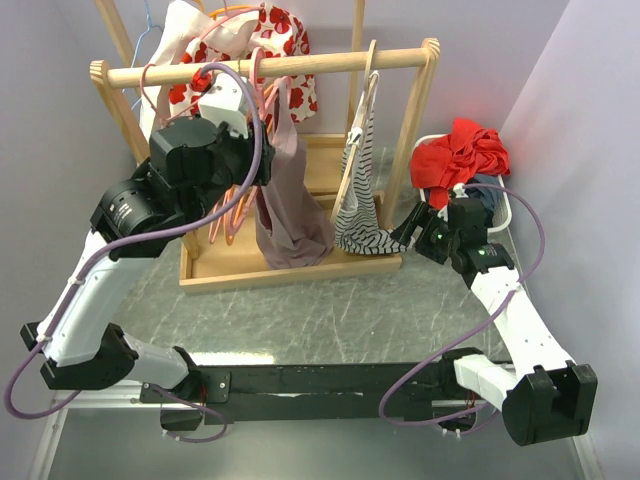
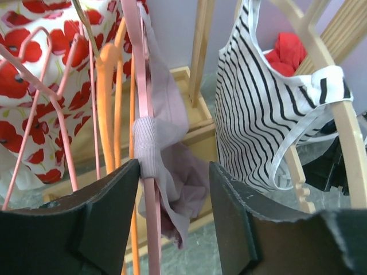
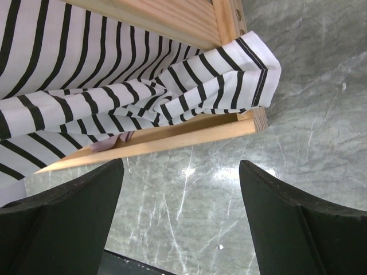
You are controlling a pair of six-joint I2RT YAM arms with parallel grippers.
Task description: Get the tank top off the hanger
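A mauve tank top (image 1: 290, 215) hangs from a pink hanger (image 2: 152, 220) on the rack. In the left wrist view its strap (image 2: 149, 146) is bunched around a pink hanger bar, close to the left finger. My left gripper has its fingers apart, with the bar and strap lying between them in the view; contact is unclear. From the top, its fingertips are mostly hidden by the arm. A black-and-white striped top (image 2: 258, 109) hangs on a wooden hanger (image 2: 338, 126) to the right. Below its hem (image 3: 258, 74), my right gripper stands wide open and empty.
The wooden rack's top bar (image 1: 320, 64) spans above the garments. Orange hangers (image 2: 106, 109) and a red-flowered white garment (image 2: 54, 51) crowd the left side. A white basket (image 1: 503, 215) with red cloth (image 1: 460, 160) stands right. The grey floor (image 1: 300, 318) in front is clear.
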